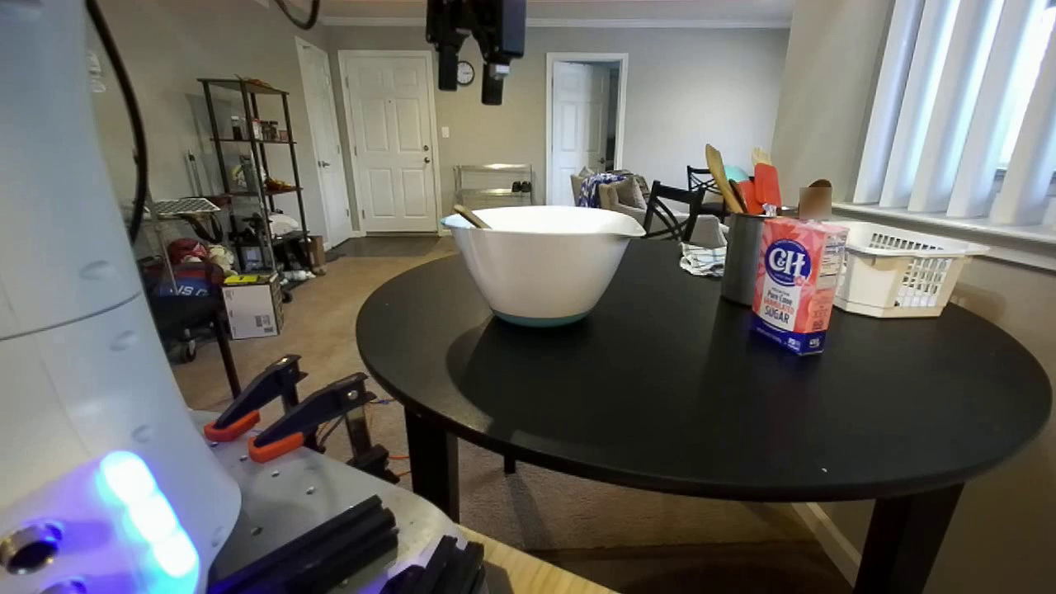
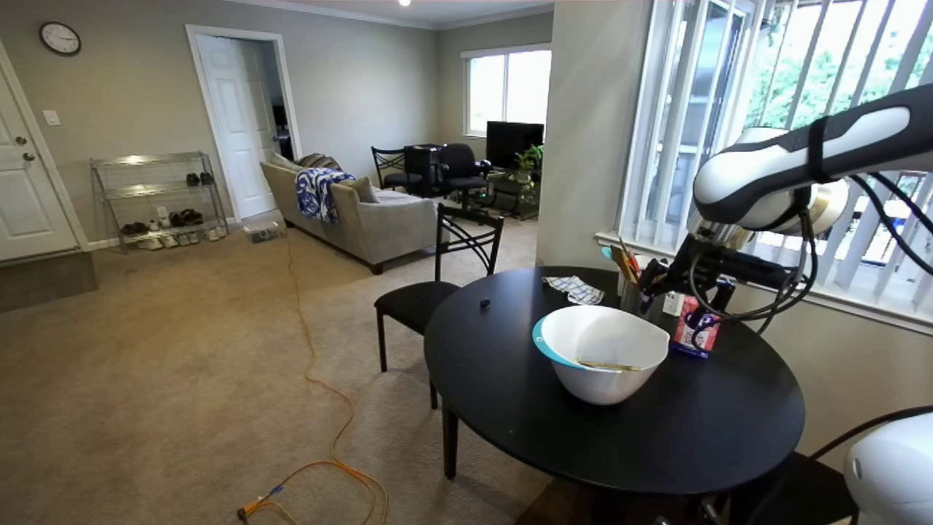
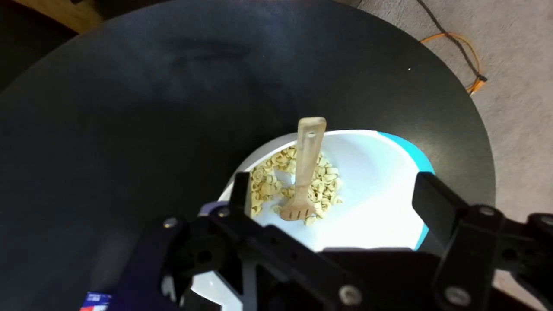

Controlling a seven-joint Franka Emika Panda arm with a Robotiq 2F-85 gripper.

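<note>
A white mixing bowl with a teal rim section and base stands on the round black table. Inside it, the wrist view shows pale shell-like pieces and a wooden slotted utensil leaning with its handle over the rim. High above the bowl, clear of it, hangs my gripper. Its fingers are spread wide in the wrist view, with the bowl below seen through the gap; nothing is held.
A pink sugar carton stands on the table's right side, close to a metal holder full of utensils and a white basket. A checked cloth lies near the far edge. The table's front is bare.
</note>
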